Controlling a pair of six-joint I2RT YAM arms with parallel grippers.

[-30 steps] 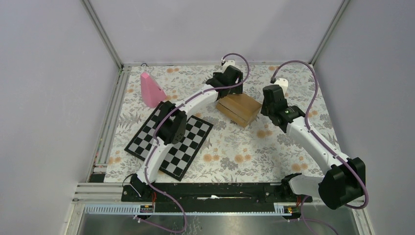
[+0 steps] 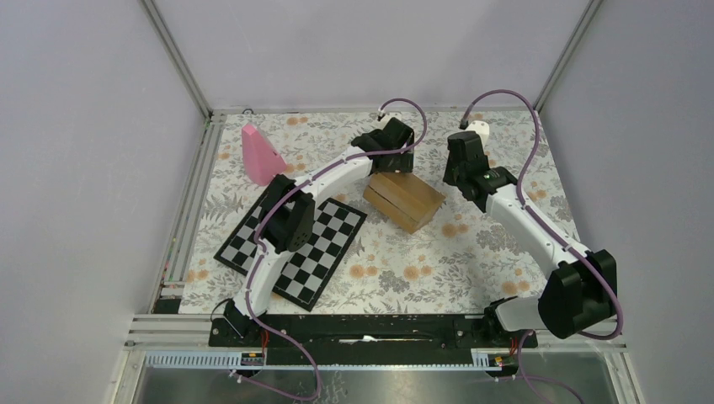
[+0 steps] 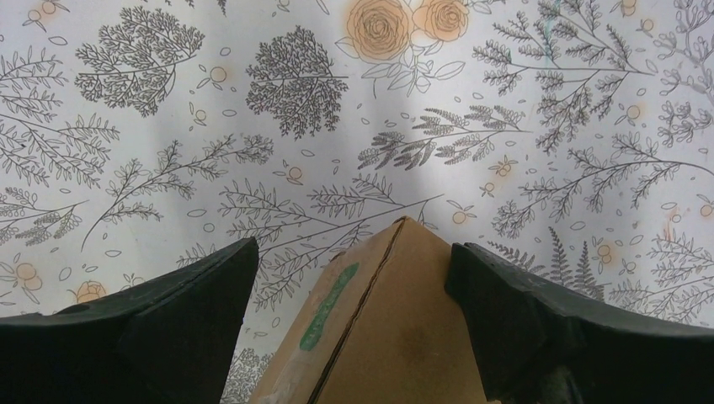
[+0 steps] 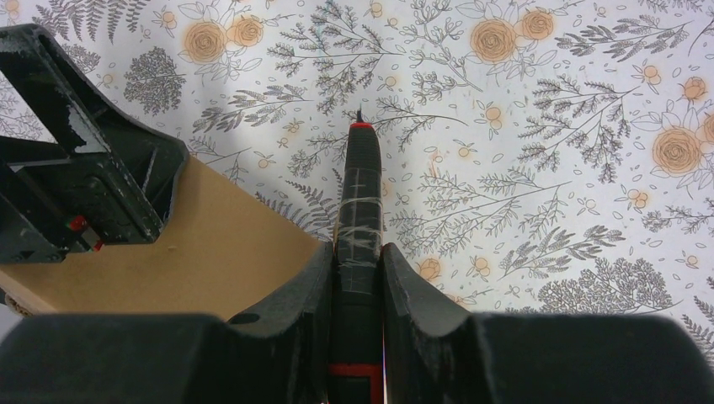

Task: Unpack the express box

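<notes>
The brown cardboard box [image 2: 407, 200] lies on the patterned tabletop, turned at an angle, with my left gripper [image 2: 399, 164] over its back edge. Seen from the left wrist, the box [image 3: 404, 328] rises between the spread fingers of the left gripper; the right-hand finger [image 3: 522, 328] overlaps its side, while a gap shows at the other finger. My right gripper is shut on a slim black tool [image 4: 362, 181] with a red band and a thin dark tip. That tip points away from the gripper, over bare tabletop beside the box.
A black-and-white checkered board [image 2: 328, 244] lies to the left, partly under the left arm. Behind it stands a pink object [image 2: 261, 156]. Open tabletop [image 2: 404, 278] stretches in front of the box.
The box has shifted toward the front and slightly left, its angle changing a little. The left gripper has moved slightly along with it. My right arm has moved slightly back and left.
</notes>
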